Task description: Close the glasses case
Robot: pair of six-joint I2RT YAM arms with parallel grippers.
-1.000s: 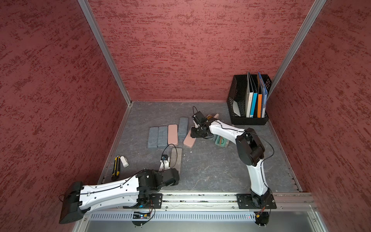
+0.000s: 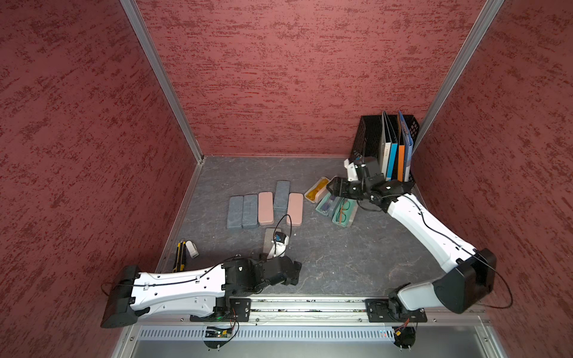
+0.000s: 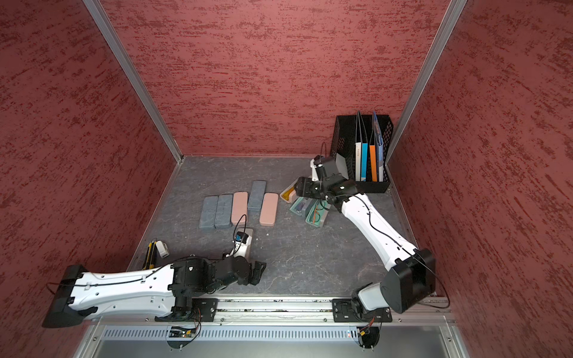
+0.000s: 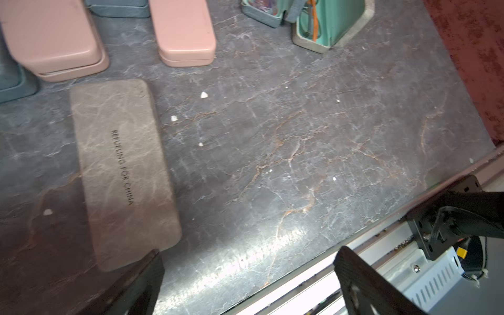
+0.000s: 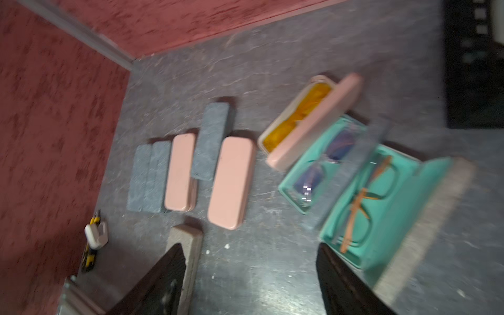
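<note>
Three glasses cases lie open in the right wrist view: a pink one with yellow-orange glasses (image 5: pixel 291 115), a blue-grey one with purple-lensed glasses (image 5: pixel 309 176), and a grey one with green lining (image 5: pixel 401 220) holding orange and dark glasses. My right gripper is above the table, its fingers apart with nothing between them. From the top left view the right arm covers part of these cases. In the left wrist view my left gripper is open and empty, with a shut grey case (image 4: pixel 123 173) at its left finger side.
Shut pink cases (image 5: pixel 231 183) and blue-grey cases (image 5: pixel 210 139) lie left of the open ones. A black basket of folders (image 2: pixel 370 149) stands at back right. A yellow-black cutter (image 2: pixel 179 256) lies far left. The front right table is bare.
My right arm has swung out and right, away from the rightmost shut pink case, which turned straight alongside the others. My left gripper has shifted a little to the right.
</note>
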